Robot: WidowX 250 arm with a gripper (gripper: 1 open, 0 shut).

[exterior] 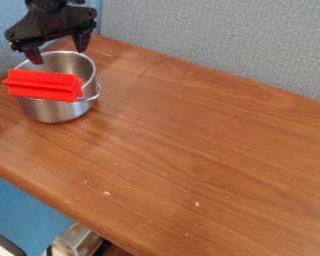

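A steel pot (pixel 59 112) stands at the left end of the wooden table, with a red ridged block-like object (pixel 45 85) lying tilted across its front, partly over the rim. The black gripper (pixel 56 46) hangs above the back of the pot at the top left, its fingers spread open, apart from the red object. Whether the red object rests inside the pot or only on its rim is hard to tell.
The wooden table (pixel 203 150) is clear to the right and front, apart from small pale specks. A grey padded wall (pixel 230 40) runs along the back. A metal fixture (pixel 72 242) shows below the table's left edge.
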